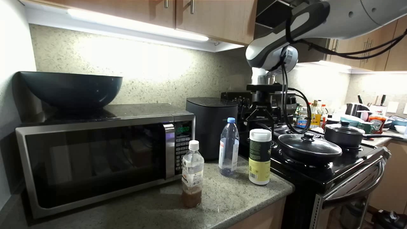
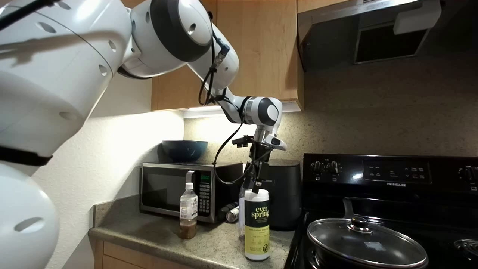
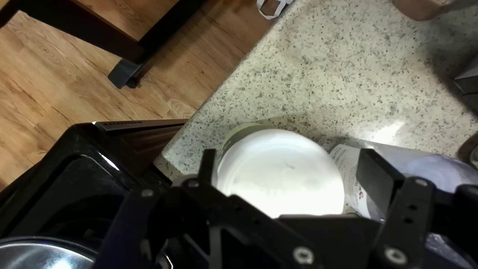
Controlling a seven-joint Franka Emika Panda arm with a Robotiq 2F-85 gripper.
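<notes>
The white-lidded canister (image 1: 260, 160) with a dark green and yellow label stands upright near the counter's front corner. In exterior view 2 its label reads "ever spring". My open gripper points down over it; in the wrist view the round white lid (image 3: 281, 175) shows between the spread fingers. The left finger appears close to the lid's edge, while a gap shows on the right. Whether either finger touches the lid I cannot tell. In exterior view 1, the gripper (image 1: 260, 119) is just above and behind the lid.
Close beside the canister stands a clear bottle with a blue cap (image 1: 229, 149). A bottle of brown liquid (image 1: 192, 179) stands further left, before the microwave (image 1: 103, 160). The stove holds a lidded pan (image 1: 309, 147). Open counter (image 3: 322, 76) lies between the canister and the brown bottle.
</notes>
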